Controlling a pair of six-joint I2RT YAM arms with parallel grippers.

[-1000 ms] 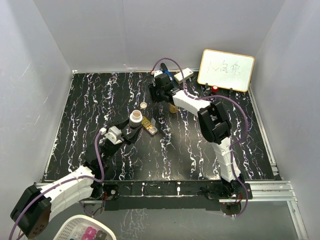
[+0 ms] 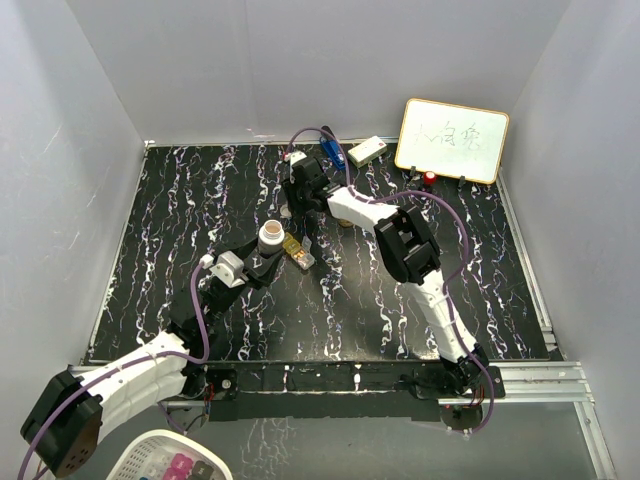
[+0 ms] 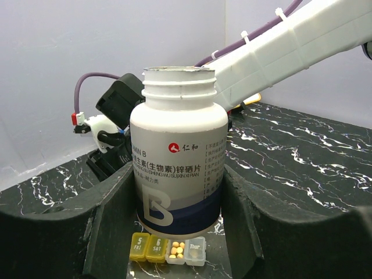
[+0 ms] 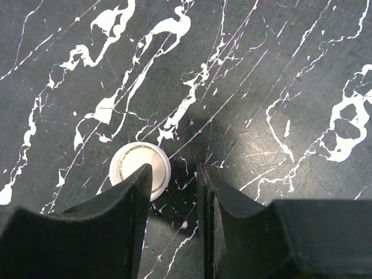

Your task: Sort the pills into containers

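My left gripper is shut on a white pill bottle [image 3: 177, 125], upright and without a lid, its open mouth showing in the top view. Below it on the table is a pill organizer [image 3: 157, 249] with yellow and clear compartments; one clear compartment holds several light pills. A round white cap [image 4: 125, 160] lies flat on the table in the right wrist view, partly covered by the left-hand finger. Over the table, my right gripper stands part open, nothing held between its fingers; the cap is mostly left of the gap.
At the back are a blue object [image 2: 333, 152], a pale box [image 2: 367, 151], a whiteboard [image 2: 452, 140] and a red-topped item [image 2: 429, 178]. A tan item [image 2: 345, 222] lies partly under the right arm. Front middle and far left of the table are clear.
My right gripper has moved left, over the white cap, which was uncovered a second ago in the top view. The left arm and bottle have stayed still.
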